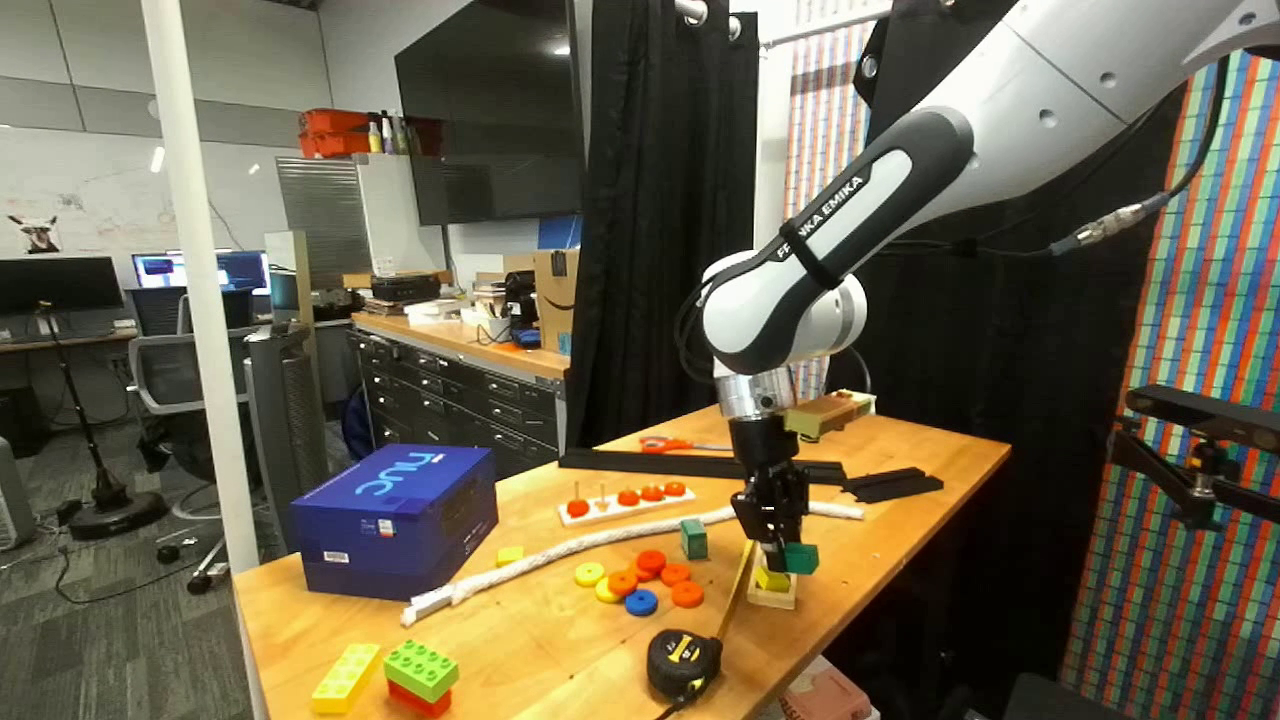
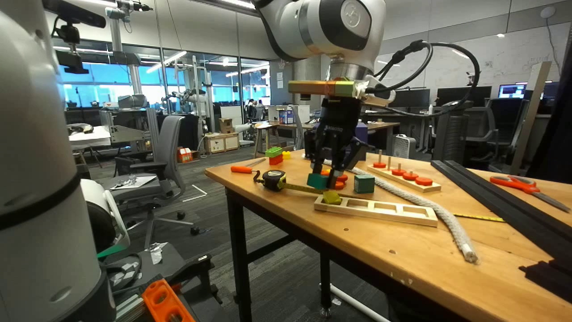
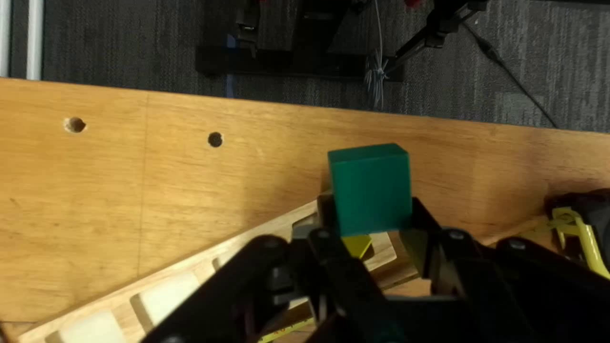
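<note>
In the wrist view a green block [image 3: 372, 191] sits between the fingertips of my gripper, which is shut on it. The same green block [image 2: 317, 181] hangs above the near end of the wooden tray [image 2: 383, 211] in exterior view 2. At that end compartment, a yellow block [image 2: 332, 198] looks tilted; whether it is fully seated, I cannot tell. Exterior view 1 shows my gripper [image 1: 782, 540] over the tray end [image 1: 771, 596], with the yellow block [image 1: 773, 580] just below. My fingers partly hide the yellow block in the wrist view.
A tape measure [image 1: 684, 660] lies beside the tray, its yellow tape running past it. Another green block [image 1: 693, 539], loose rings [image 1: 651, 560] and a white rope [image 1: 600, 536] lie close by. The table edge [image 3: 274, 105] is near; bare wood [image 3: 183, 188] lies alongside the tray.
</note>
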